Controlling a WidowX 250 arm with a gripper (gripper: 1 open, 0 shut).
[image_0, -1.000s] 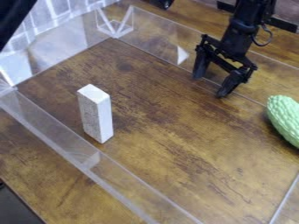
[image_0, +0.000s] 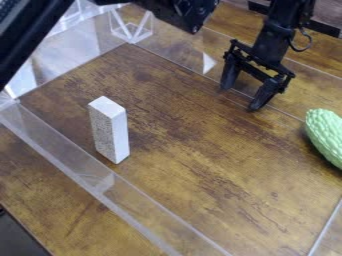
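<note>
My black gripper (image_0: 251, 84) is at the upper right, low by the clear plastic wall at the back of the wooden board; its fingers are open. A white upright block (image_0: 108, 129) stands at the left, well apart from it. A pale green textured object (image_0: 323, 134) lies at the right edge, just below and right of the gripper, partly out of frame.
Clear plastic walls (image_0: 187, 52) border the wooden surface (image_0: 187, 180), which is bare through the middle and front. A dark arm segment crosses the top left of the view.
The dark arm segment at the top has swung further into view toward the right. The gripper, block and green object look unchanged.
</note>
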